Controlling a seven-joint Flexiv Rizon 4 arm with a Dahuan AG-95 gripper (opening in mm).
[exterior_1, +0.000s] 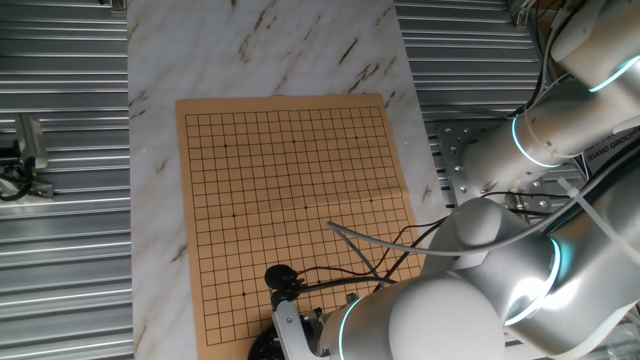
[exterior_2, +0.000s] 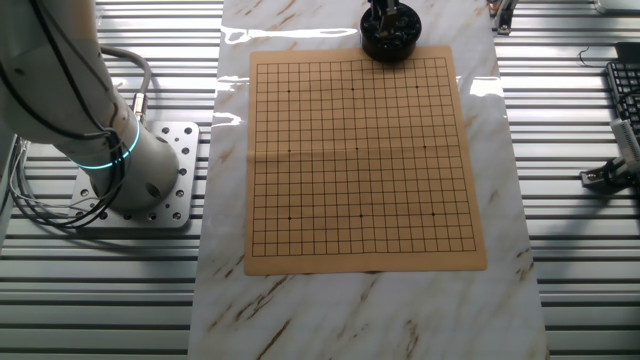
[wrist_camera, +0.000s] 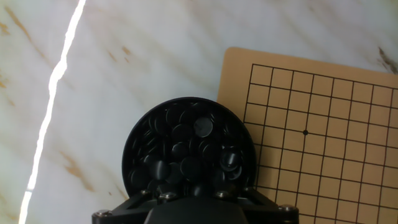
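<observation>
Round and black, a bowl (wrist_camera: 127, 158) full of glossy black stones (wrist_camera: 181, 132) fills the lower middle of the wrist view. My gripper shows there only as dark parts along the bottom edge, over the bowl's near side; its fingertips cannot be made out. Exterior view 2 has the gripper (exterior_2: 384, 14) reaching down at the bowl (exterior_2: 391, 47), at the top of the picture. Whether the fingers are apart or hold a stone is hidden. A tan grid board (exterior_2: 365, 262) lies flat with no stones on its visible part.
Marble-patterned tabletop (exterior_2: 300, 315) runs around the board and is clear on its open sides. Ribbed metal panels (exterior_1: 65, 260) flank it. In exterior view 1 the arm (exterior_1: 440, 315) and its cables cover the board's lower right corner.
</observation>
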